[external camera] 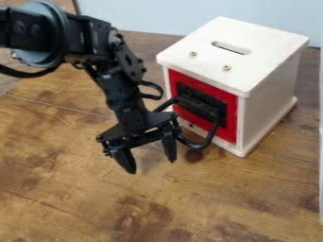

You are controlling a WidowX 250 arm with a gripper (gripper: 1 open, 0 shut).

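My black gripper [147, 156] hangs low over the wooden table, left of and in front of a pale wooden box [259, 90]. Its two fingers point downward, apart, with nothing between them. The box has a red front panel [225, 129] with a black fitting on it and a slot in the top. A black handle loops from that front toward the arm, partly hidden behind the gripper.
The wooden table [190, 213] is bare in front of and to the left of the gripper. A pale wall runs behind the box, and a light edge stands at the far right.
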